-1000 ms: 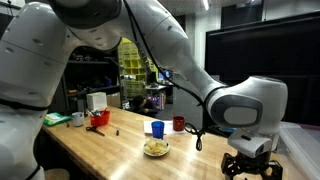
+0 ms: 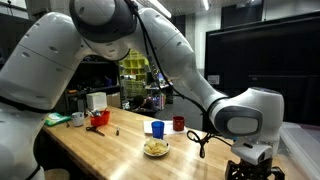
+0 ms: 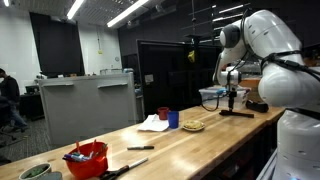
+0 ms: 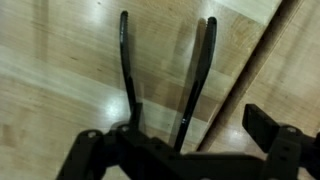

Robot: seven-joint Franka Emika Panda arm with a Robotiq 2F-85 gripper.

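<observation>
Two slender black strips, which look like the arms of one utensil such as tongs (image 4: 200, 82), lie on the wooden table in the wrist view. Their lower ends pass out of sight behind the gripper body. My gripper is open above them, its fingers wide apart on either side with nothing held. In exterior view 2 the gripper (image 3: 231, 106) hangs low at the table's far right end, over a dark flat item (image 3: 237, 114). Exterior view 1 shows the gripper (image 2: 254, 171) at the bottom right, partly cut off.
A yellow-filled bowl (image 2: 156, 147), a blue cup (image 2: 158, 129) and a red mug (image 2: 179, 124) stand mid-table. A red basket (image 3: 86, 158) with utensils is far from the arm. Dark utensils (image 3: 125, 169) lie beside it. A dark gap crosses the wrist view's right side.
My gripper has come down slightly toward the table at the right end. The bowl, cup and mug have not moved.
</observation>
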